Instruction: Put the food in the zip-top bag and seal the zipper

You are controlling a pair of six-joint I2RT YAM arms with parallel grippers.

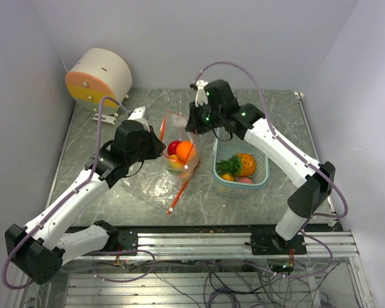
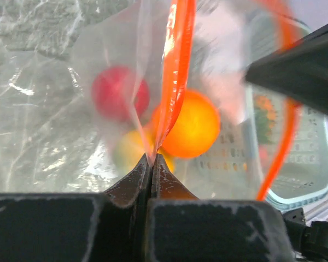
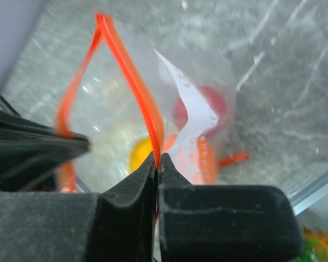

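Note:
The clear zip bag (image 1: 147,186) with orange zipper strips holds a red fruit (image 2: 119,94), an orange (image 2: 192,125) and a yellow fruit (image 2: 130,150). My left gripper (image 1: 158,145) is shut on the bag's edge at the left of the opening, as the left wrist view shows (image 2: 152,176). My right gripper (image 1: 194,127), raised at the right of the opening, is shut with the bag's orange-edged rim between its fingertips. The bag's upper part is pulled up between both grippers.
A basket (image 1: 244,189) with pineapple and other fruit stands at the right. A cream-and-orange drum (image 1: 99,77) sits at the back left. Grey marble table (image 1: 96,205) is clear at the front left.

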